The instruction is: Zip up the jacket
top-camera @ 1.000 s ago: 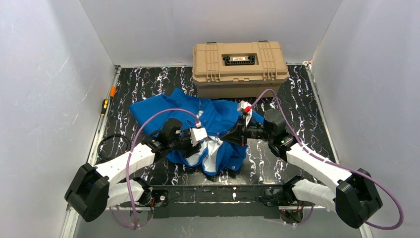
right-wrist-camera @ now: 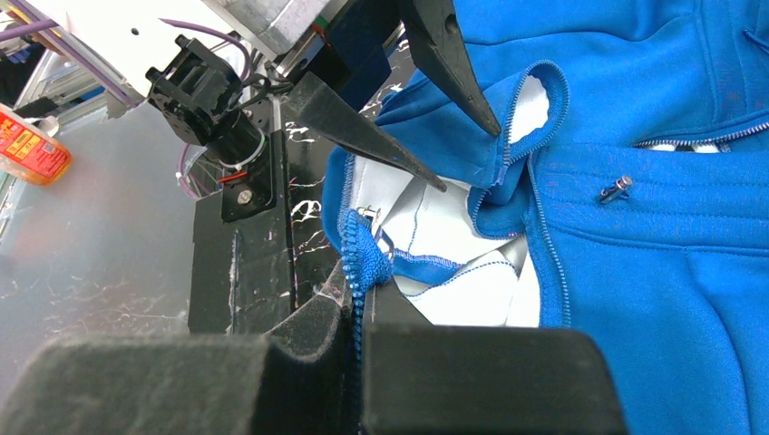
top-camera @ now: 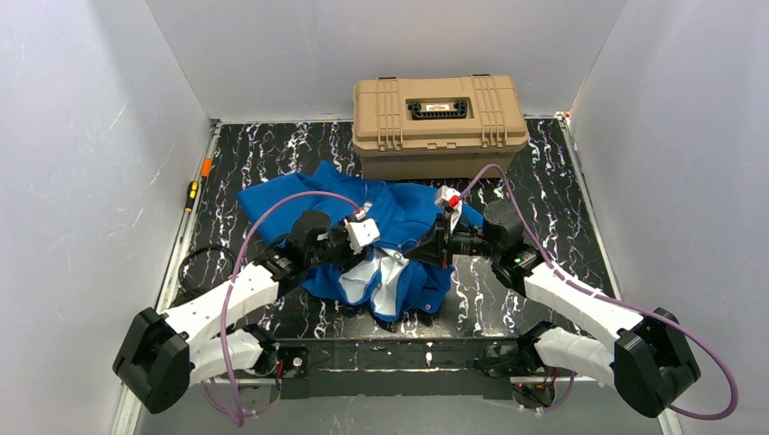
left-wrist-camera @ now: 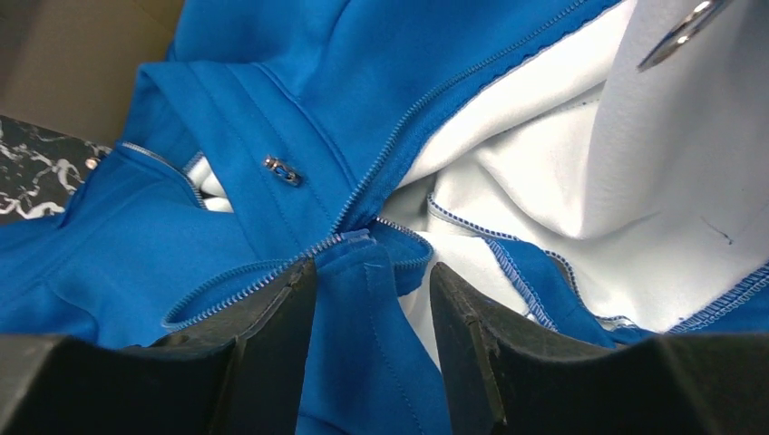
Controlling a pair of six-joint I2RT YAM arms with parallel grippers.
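Note:
The blue jacket (top-camera: 308,195) lies crumpled on the table, white lining showing at the front. My left gripper stands open low over a fold of blue zipper edge; in the right wrist view its two dark fingers hang beside that fold. My right gripper is shut on a zipper end (right-wrist-camera: 363,263), the tape running down between its fingers, with a small metal piece at its top. A loose metal pull (left-wrist-camera: 283,170) shows on the jacket.
A tan case (top-camera: 440,136) stands behind the jacket. Screwdrivers (top-camera: 192,195) and a black cable (top-camera: 209,249) lie along the left edge. The marble table (top-camera: 562,227) is bare at the right.
My left arm shifted slightly up and left over the jacket. My right arm and the jacket look unchanged.

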